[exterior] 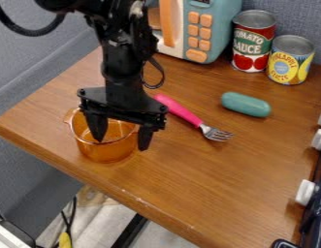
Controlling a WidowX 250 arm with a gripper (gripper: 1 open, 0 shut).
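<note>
The black arm reaches down from the top with my gripper (121,134) low over an orange pot (105,148) near the table's left edge. One finger reaches down inside the pot and the other stands outside it on the right, so the gripper looks open around the pot's rim. Whether it touches the rim cannot be told.
A pink-handled fork (195,120) and a teal cylinder (245,104) lie right of the gripper. Two cans, red (252,44) and yellow (290,62), and a toy microwave (195,29) stand at the back. A dark object (309,218) with white knobs borders the right. The front-middle table is clear.
</note>
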